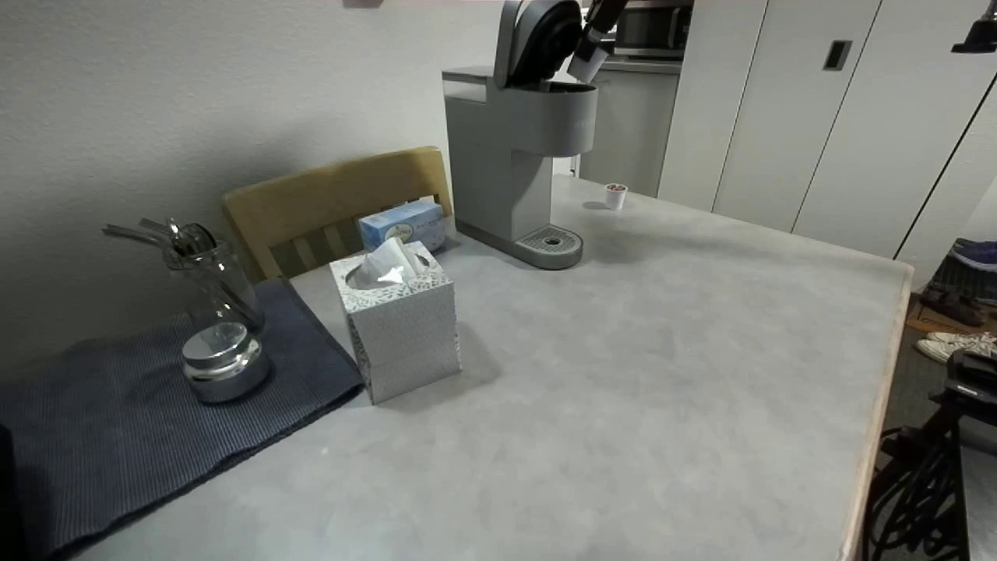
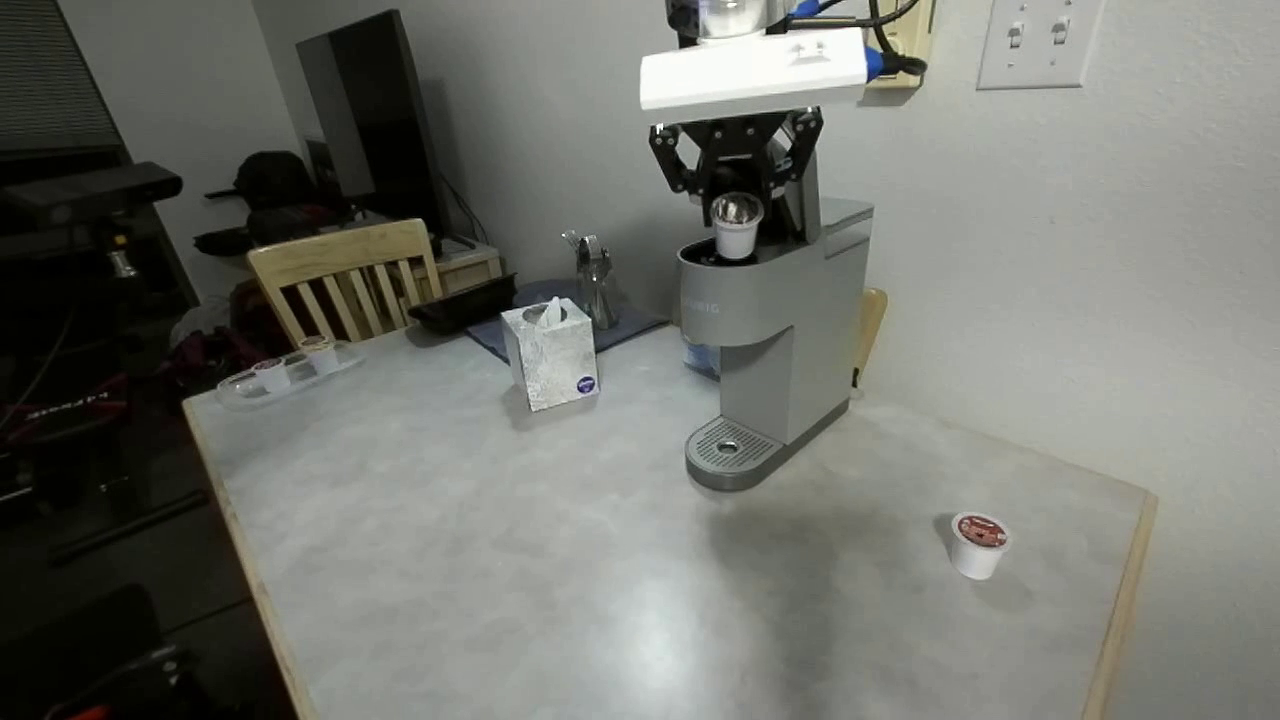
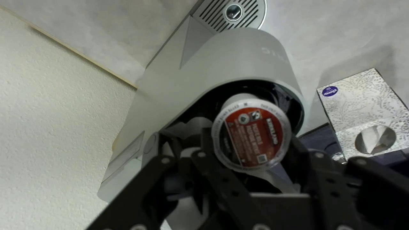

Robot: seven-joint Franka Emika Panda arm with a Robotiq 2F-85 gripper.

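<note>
A white coffee pod (image 3: 257, 134) with a red label faces the wrist camera, and my gripper (image 2: 735, 206) is shut on it. In exterior view 2 the held pod (image 2: 735, 238) hangs over the open top of the grey coffee maker (image 2: 768, 286). Exterior view 1 shows the pod (image 1: 588, 66) tilted, just above the rim at the front of the coffee maker (image 1: 486, 149). The machine's lid (image 1: 539, 42) stands raised behind it. The pod holder inside is mostly hidden by the pod and fingers.
A second pod (image 2: 979, 544) stands on the table to one side of the machine. On the other side are a tissue box (image 1: 402, 322) and a blue box (image 1: 403, 224). A tray (image 2: 292, 374) with pods lies at the far table end. The middle of the table is clear.
</note>
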